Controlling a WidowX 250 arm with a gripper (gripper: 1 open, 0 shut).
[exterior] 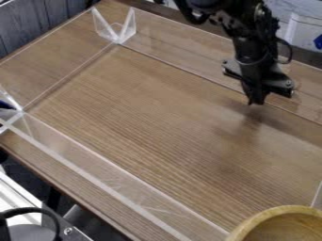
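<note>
My black gripper (253,96) hangs low over the wooden table (138,122) at the upper right, pointing down, with its shadow just below it. It appears shut, and I see nothing between its small fingertips.
A round wooden bowl (262,226) sits at the bottom right corner. Clear plastic strips border the work area along the left, back and right. A black cable or device lies at the bottom left. The middle of the table is clear.
</note>
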